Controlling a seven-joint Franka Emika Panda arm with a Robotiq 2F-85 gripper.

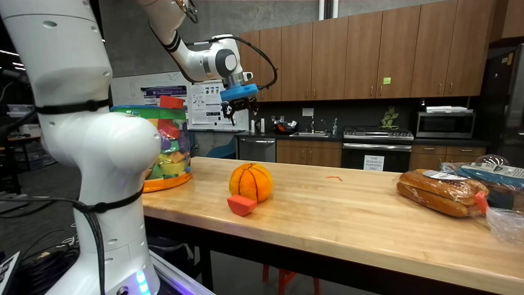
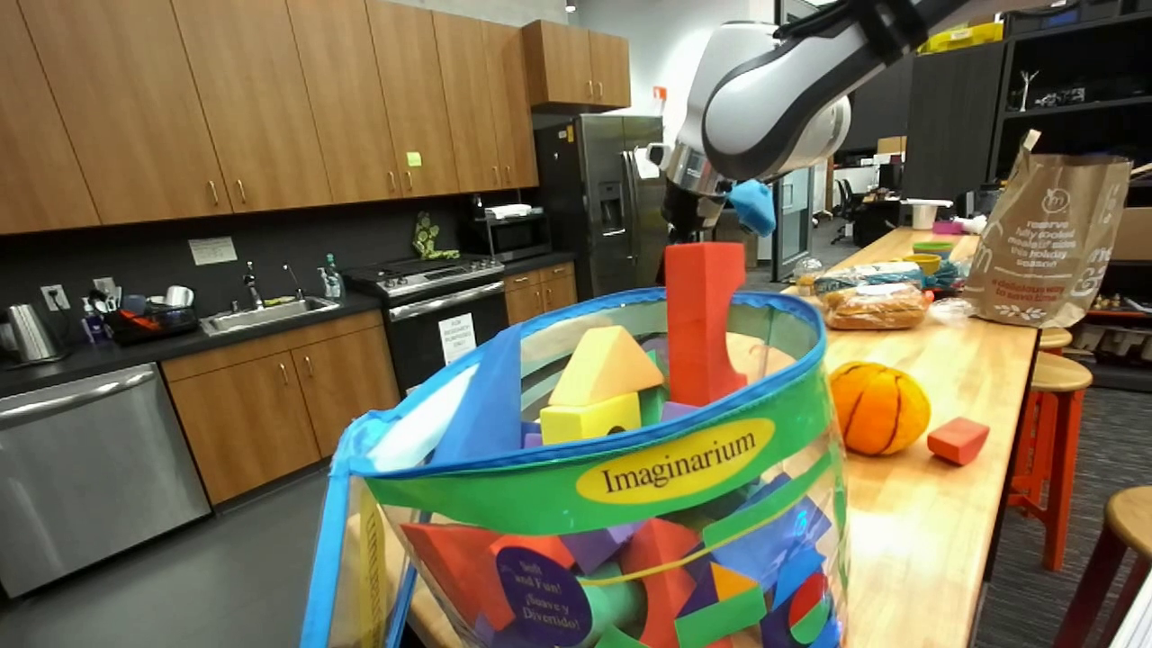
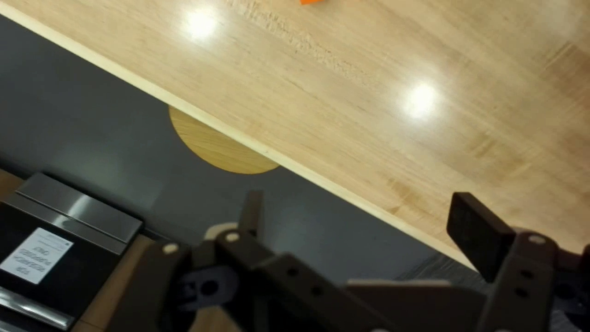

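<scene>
My gripper is open, its fingers wide apart with nothing between them. In exterior view 1 it hangs high above the table, well clear of everything on it. An orange ball with dark lines [image 1: 250, 182] rests on the wooden table [image 1: 314, 216], and a small red block [image 1: 241, 205] lies close in front of it. At the table's left end stands a clear bag with a green band [image 2: 508, 475], full of coloured foam blocks. From its open top sticks a tall red block [image 2: 699, 324]. The wrist view catches table, floor, a stool seat, an oven front with a white label and a sliver of something orange [image 3: 310, 1].
Packaged bread [image 1: 442, 191] lies at the table's right side. A brown paper bag [image 2: 1042, 238] stands at the far end. The table's middle is mostly bare, apart from a thin red scrap [image 1: 334, 178]. A round stool seat [image 3: 218, 144] shows beyond the table edge.
</scene>
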